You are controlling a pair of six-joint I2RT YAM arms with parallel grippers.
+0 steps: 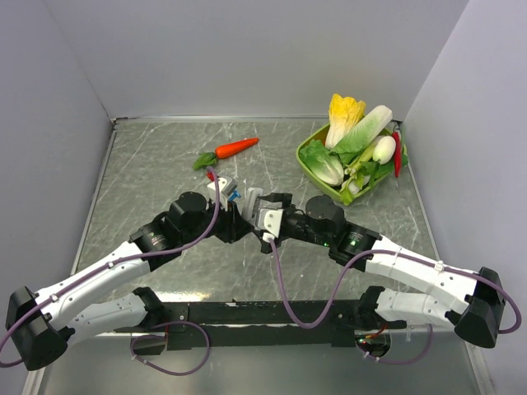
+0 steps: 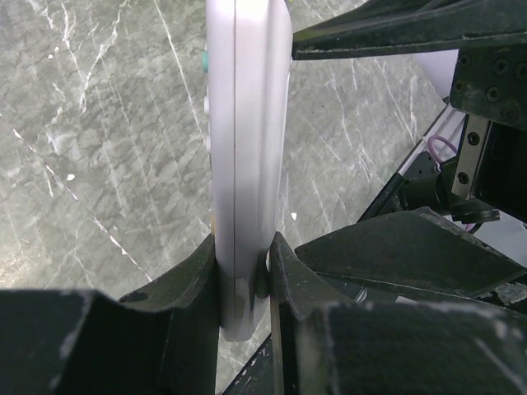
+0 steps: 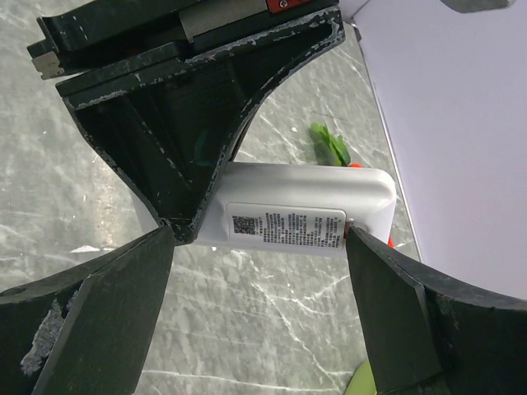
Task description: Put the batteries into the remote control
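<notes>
The white remote control (image 2: 245, 140) is held above the table on its edge, with my left gripper shut on its near end. In the right wrist view the back of the remote (image 3: 284, 226), with its printed label, faces my right gripper. That gripper is open, its two fingers (image 3: 395, 288) standing apart either side of the label, with no battery visible between them. One dark finger of the left gripper crosses the remote there. In the top view both grippers meet around the remote (image 1: 252, 202) mid-table. I see no batteries.
A green basket of vegetables (image 1: 306, 169) stands at the back right. A carrot (image 1: 236, 148) lies at the back, left of centre. Bare marble table (image 1: 136, 181) shows at the left and in front of the grippers.
</notes>
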